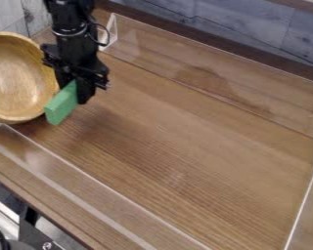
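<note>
My gripper (pixel 75 76) is in the upper left, pointing down and shut on a green block (pixel 64 103), held tilted at the right edge of a round wooden bowl (pixel 16 70). Whether the block touches the bowl or the table is hard to tell.
The wooden table (pixel 192 166) is bare across the middle and right. Behind the arm, near the back wall, a clear object stands, partly hidden. Dark cables lie at the lower left.
</note>
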